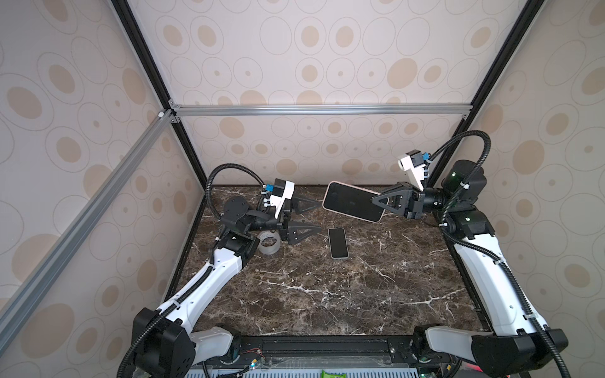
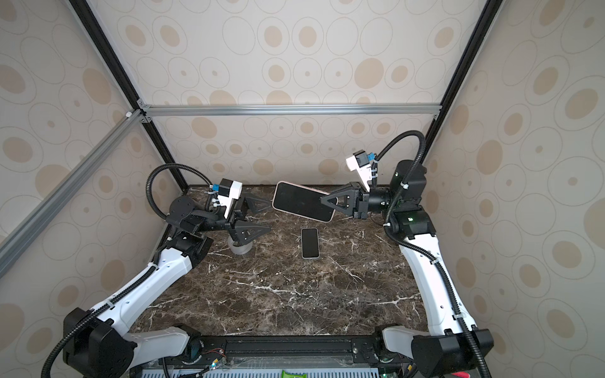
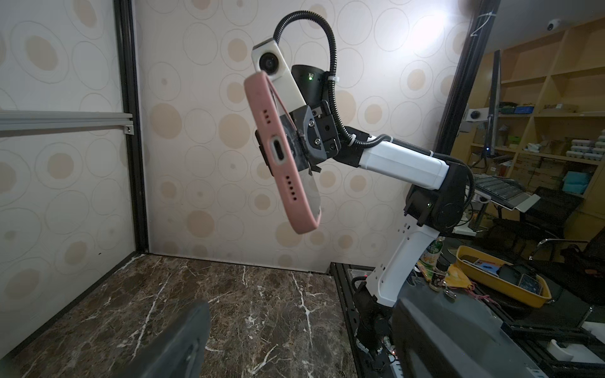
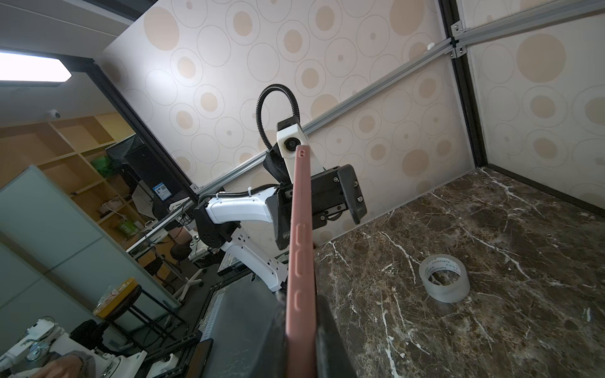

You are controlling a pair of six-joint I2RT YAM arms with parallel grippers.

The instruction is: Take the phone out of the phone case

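Note:
A phone in a pink case (image 1: 349,198) is held in the air, tilted, by my right gripper (image 1: 382,200), shut on it by one end; in the right wrist view the pink edge (image 4: 300,239) stands between the fingers. My left gripper (image 1: 313,217) is open, its fingers spread and facing the free end of the cased phone, apart from it. In the left wrist view the case's bottom edge (image 3: 280,160) shows its port and speaker holes. A second dark phone (image 1: 337,242) lies on the table below the held one.
A roll of clear tape (image 4: 444,280) lies on the left part of the marble table (image 1: 327,296), beneath the left gripper. The front of the table is clear. Patterned walls enclose the sides and back.

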